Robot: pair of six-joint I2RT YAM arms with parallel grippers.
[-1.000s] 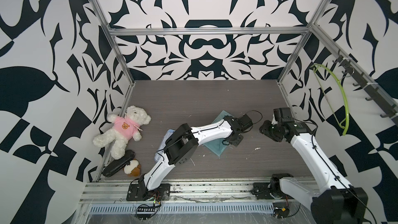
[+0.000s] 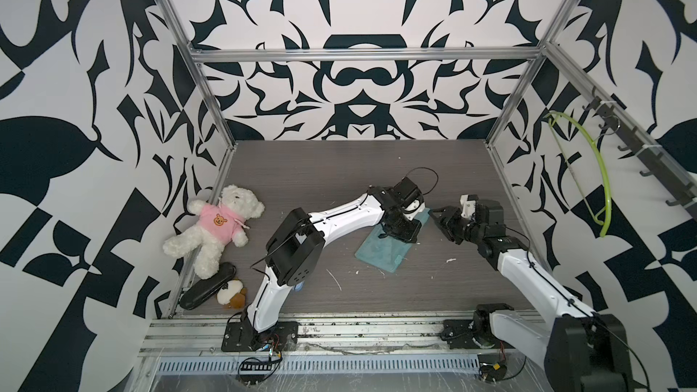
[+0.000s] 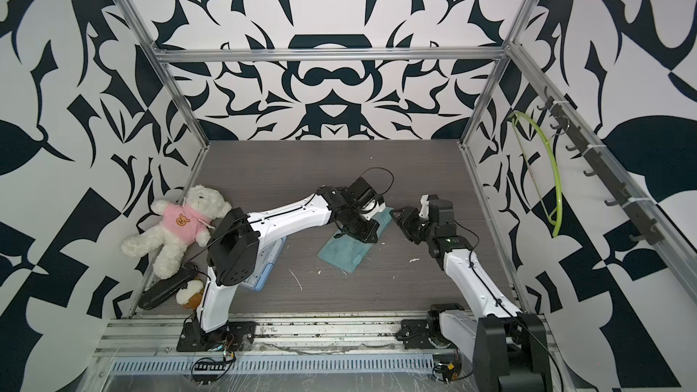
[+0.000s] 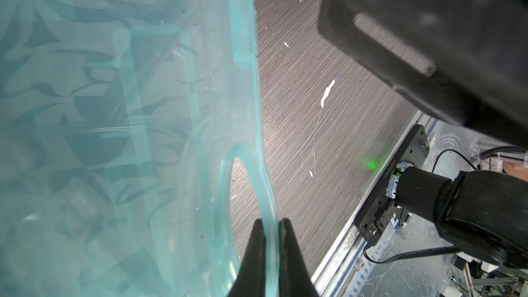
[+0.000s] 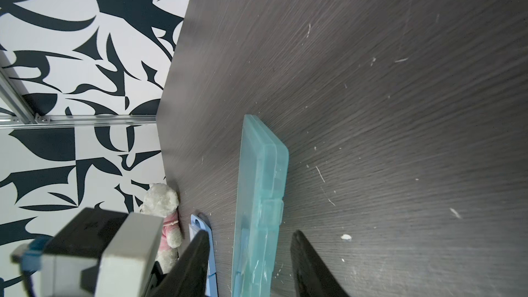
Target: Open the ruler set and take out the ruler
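Note:
The translucent teal plastic case (image 2: 377,254) is lifted in the middle, with my left gripper shut on its edge; the case fills much of the left wrist view, with its handle and moulded lines showing. In the right wrist view the case (image 5: 258,170) appears nearly edge-on, its clasp side facing my right gripper. That gripper is part open, its fingertips either side of the case's line of sight, apparently short of it, just right of the case in the top views.
A white teddy bear (image 2: 216,225) in pink, a black oblong case (image 2: 207,290) and a brown-white plush lie at the left. A blue item (image 3: 265,261) is partly behind the left arm. The back of the table (image 2: 312,167) is clear.
My left gripper has moved toward the back from a second ago, turning the teal case. My right gripper has moved left, closer to the case.

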